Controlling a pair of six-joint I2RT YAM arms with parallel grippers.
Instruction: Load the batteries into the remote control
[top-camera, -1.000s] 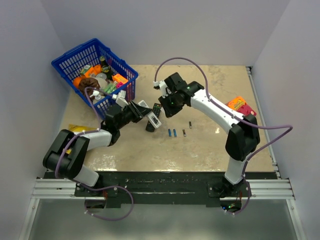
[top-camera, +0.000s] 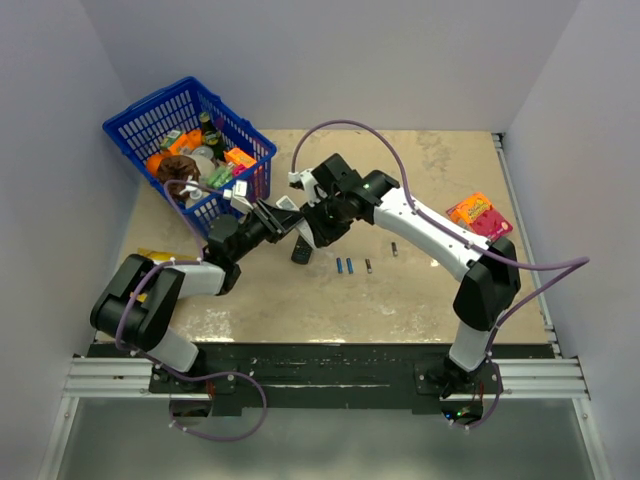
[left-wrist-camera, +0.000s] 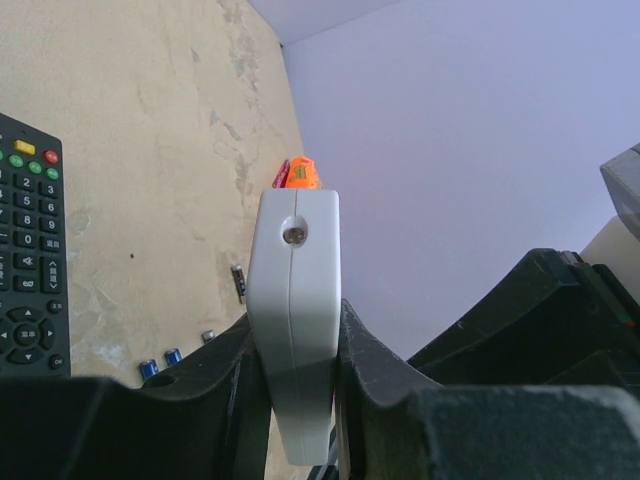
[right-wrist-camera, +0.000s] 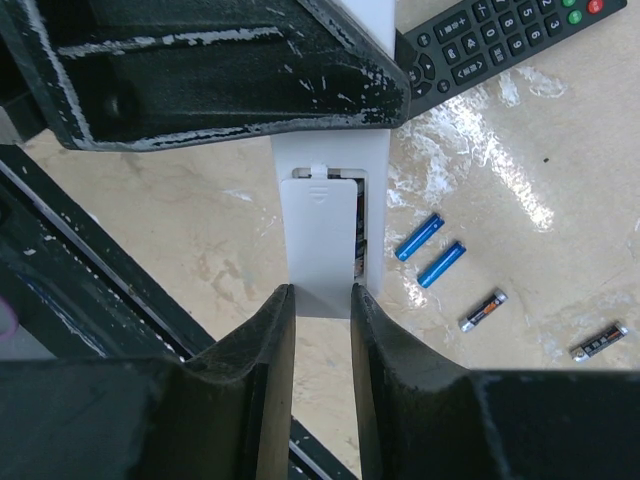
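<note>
My left gripper is shut on a white remote, held above the table. Its back, in the right wrist view, has the white battery cover sitting askew over the compartment, with a dark interior showing along one side. My right gripper has its fingertips at the cover's lower end, close together; whether they grip it is unclear. On the table lie two blue batteries and two dark batteries, apart from each other. A black remote lies beneath the held one.
A blue basket of assorted items fills the back left. Red and orange packets lie at the right. The table is clear toward the front right.
My right gripper has moved left and toward the front, onto the white remote held by my left gripper, covering more of it in the top view. The left gripper has barely moved.
</note>
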